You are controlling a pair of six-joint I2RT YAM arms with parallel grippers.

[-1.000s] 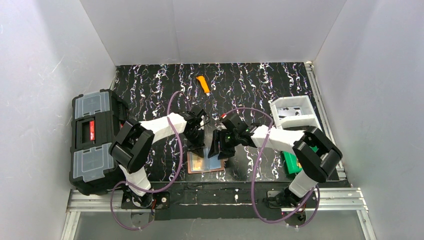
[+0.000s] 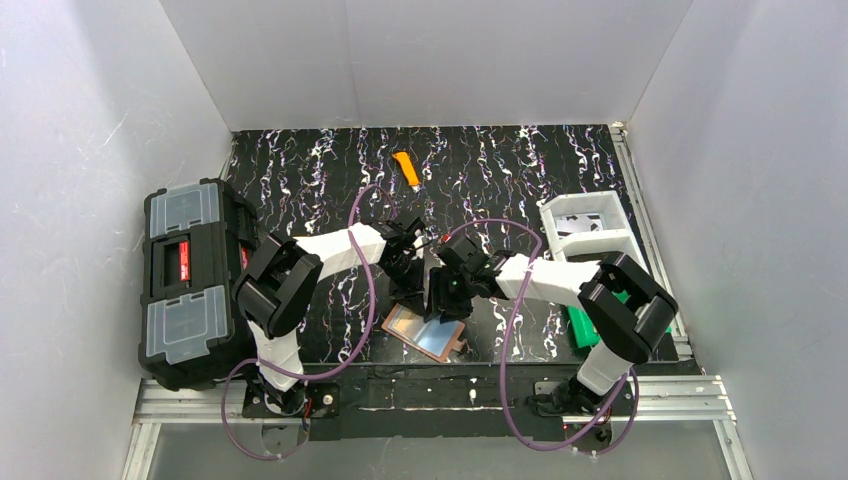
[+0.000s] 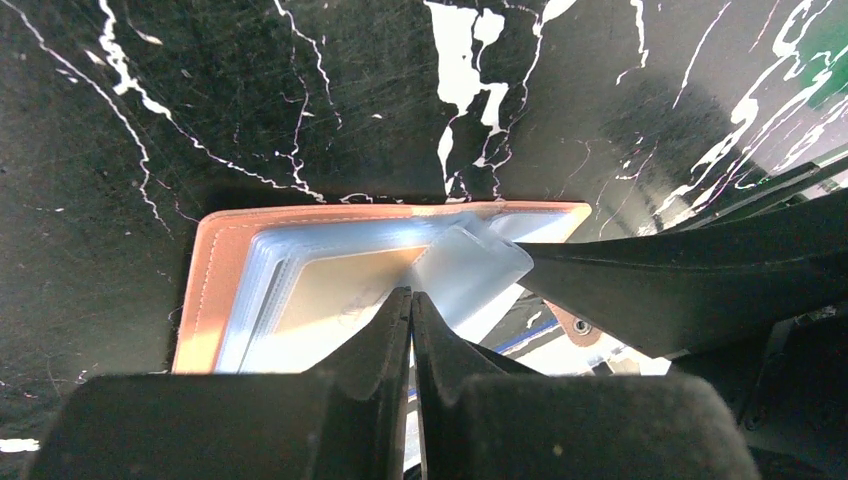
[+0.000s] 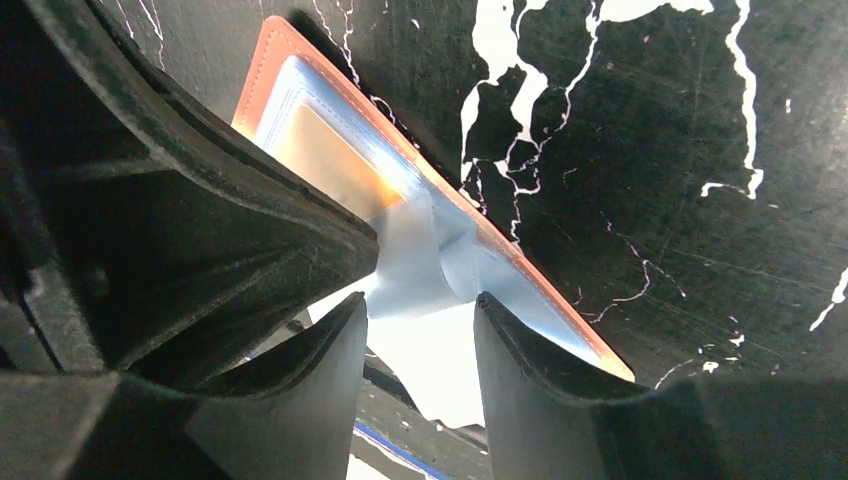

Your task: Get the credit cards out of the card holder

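Observation:
The card holder (image 2: 433,349), brown-edged with clear plastic sleeves, lies open and angled near the table's front edge. A tan card (image 3: 345,290) shows through the sleeve in the left wrist view. A clear sleeve flap (image 3: 470,270) is bent up in the middle of the holder. My left gripper is shut over the holder; nothing clearly shows between its fingers. From the right, my right gripper reaches over the sleeve, its fingers apart with the clear plastic behind the gap. Whether either gripper pinches the plastic is hard to see.
A white tray (image 2: 629,240) and a green container (image 2: 580,327) stand at the right. The black toolbox (image 2: 165,255) fills the left side. An orange-handled tool (image 2: 405,167) lies at the back. Both grippers are very close together; the back of the table is mostly clear.
The card holder has turned clockwise and shifted slightly right. My left gripper has moved a little right.

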